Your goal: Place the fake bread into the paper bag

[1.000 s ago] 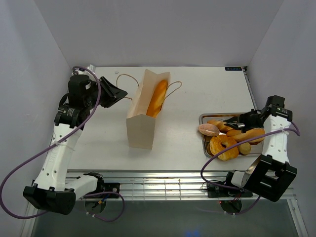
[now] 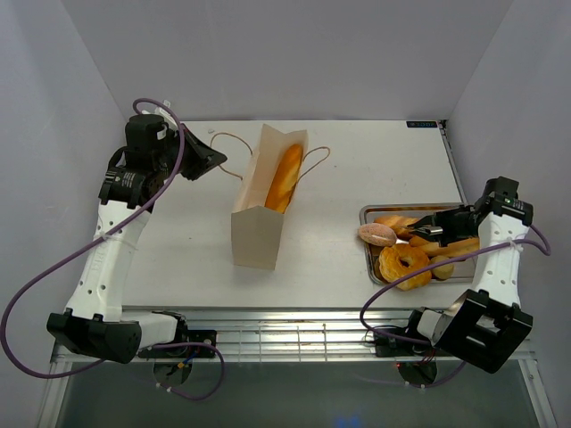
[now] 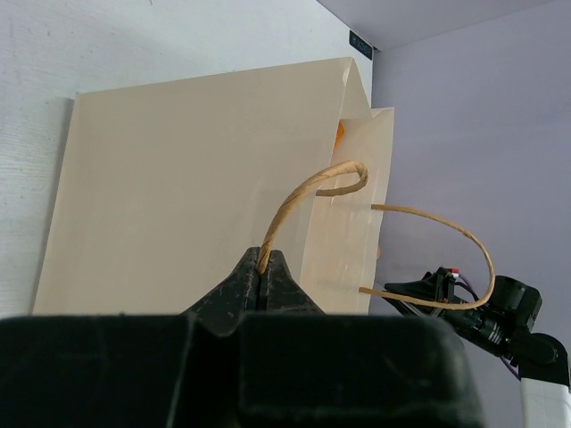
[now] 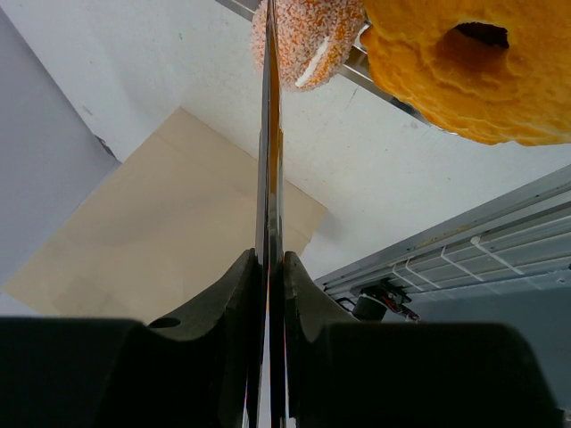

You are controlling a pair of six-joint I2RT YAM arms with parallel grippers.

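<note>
The paper bag [image 2: 257, 234] stands open on the table with a long orange fake bread loaf [image 2: 285, 176] leaning inside. Its left cord handle [image 3: 299, 192] runs down between the closed fingertips of my left gripper, which is shut on it beside the bag. Over the metal tray [image 2: 364, 214] at the right, my right gripper is shut on slim metal tongs [image 4: 270, 169]. Several fake breads fill that tray: a speckled pink bun [image 2: 376, 234], a ring-shaped bread [image 2: 403, 265] and longer loaves [image 2: 446, 250]. The tong tips run out of the right wrist view.
Between bag and tray the white table [image 2: 330, 250] is clear. The bag's right handle [image 2: 317, 153] arches free. A metal rail with a wire grid [image 2: 299, 337] borders the front edge, and grey walls enclose the sides and back.
The right arm has shifted only slightly over the tray. The bag and its loaf have barely moved.
</note>
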